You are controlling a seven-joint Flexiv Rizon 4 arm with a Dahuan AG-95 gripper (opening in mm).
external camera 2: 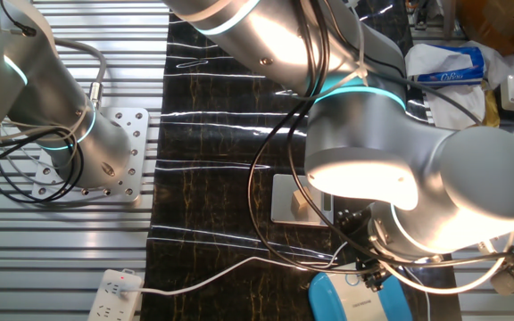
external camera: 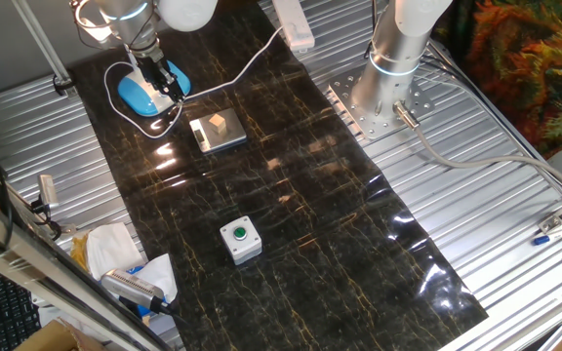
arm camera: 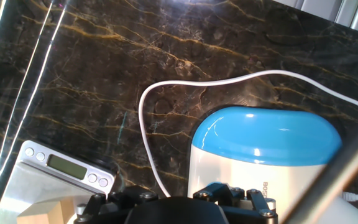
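Observation:
The nearest things are a small scale and a blue-and-white device. A light wooden block [external camera: 219,124] rests on the silver scale [external camera: 224,142], whose display [arm camera: 67,167] looks blank. Beside the scale lies the rounded device [arm camera: 263,140] with a white cable. My gripper [external camera: 177,86] hangs over or close by this device; its height above it is hard to judge. Along the lower edge of the wrist view, the two dark finger assemblies [arm camera: 232,198] stand apart, and the gripper looks open. Nothing shows between them, though the tips are partly cut off.
A white box with a green button [external camera: 240,235] stands on the dark marbled sheet [external camera: 310,263], with clear room around it. My arm's base [external camera: 383,102] is bolted at the right. A power strip [external camera: 294,24] lies at the back; the white cable [external camera 2: 212,279] crosses the sheet.

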